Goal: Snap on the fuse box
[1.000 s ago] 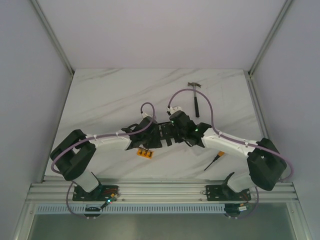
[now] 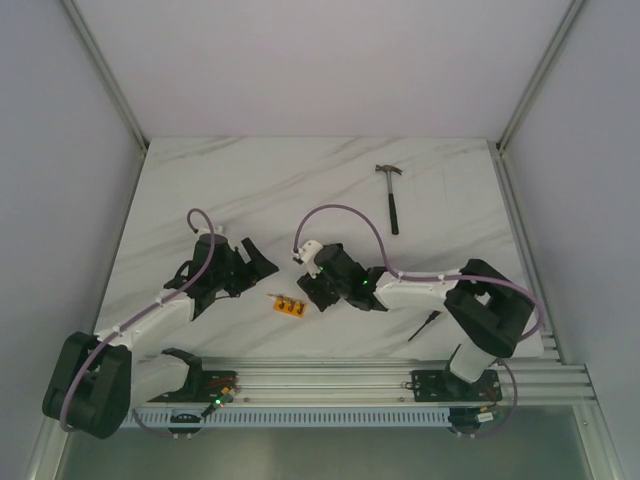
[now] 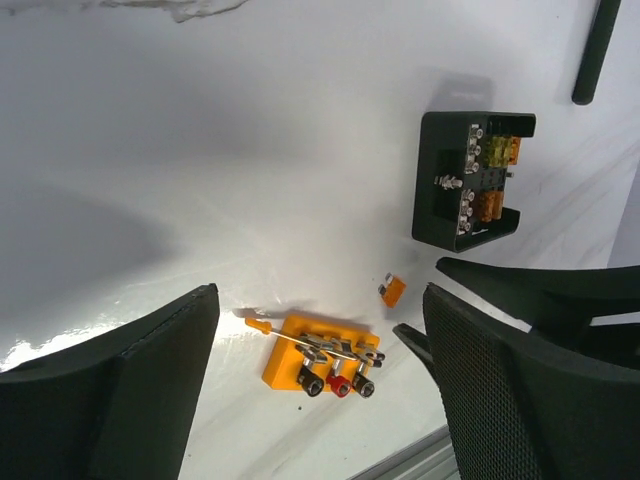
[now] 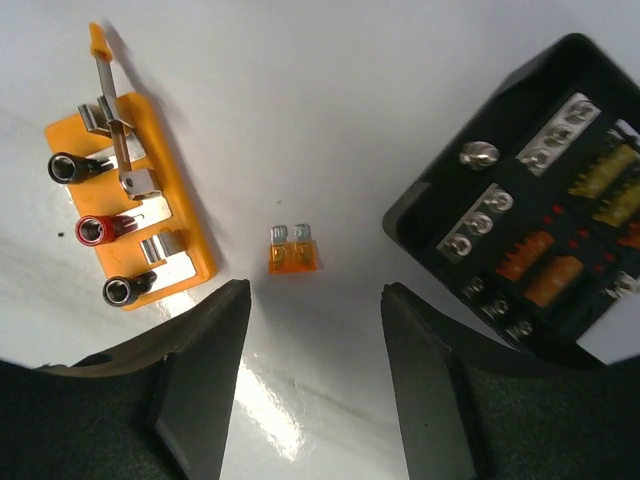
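The black fuse box (image 3: 440, 190) with fuse holders and fuses sits on the table, seen in the left and right wrist views. A small orange fuse (image 4: 293, 256) lies loose between it and the orange switch board (image 3: 287, 365). My right gripper (image 2: 315, 292) is over that loose fuse, fingers parted, nothing between them. My left gripper (image 2: 258, 262) is open, off to the left of the switch board, over bare table. In the top view the box is mostly hidden by my right gripper.
A hammer (image 2: 393, 208) lies at the back right. A screwdriver (image 2: 425, 322) lies at the front right. The back and left of the table are largely clear.
My left gripper has moved left, away from the fuse box. My right gripper has shifted left and down in the top view, toward the loose fuse.
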